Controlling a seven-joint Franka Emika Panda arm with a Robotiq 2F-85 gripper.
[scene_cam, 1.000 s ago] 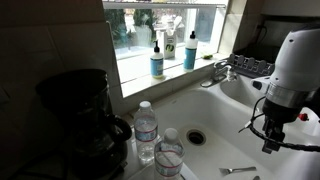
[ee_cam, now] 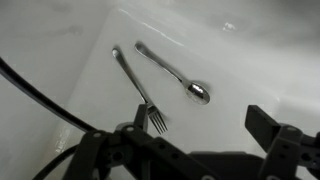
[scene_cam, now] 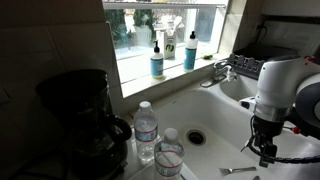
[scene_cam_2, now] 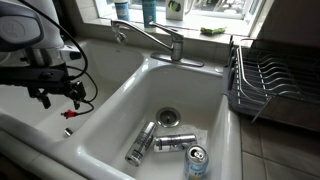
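Observation:
A silver fork and a silver spoon lie apart on the white basin floor in the wrist view. The fork's tines point toward the lower middle and the spoon's bowl lies to their right. My gripper is above them and open, its two fingers wide apart with nothing between them. In exterior view 1 the gripper hangs over the basin, to the right of the fork. Exterior view 2 has the gripper over the left basin, where the cutlery cannot be made out.
Cans lie or stand in the other basin, beyond the divider. The faucet stands behind the sink. Two water bottles and a coffee maker are on the counter; a dish rack is at the right.
The fork and bottles have stayed put.

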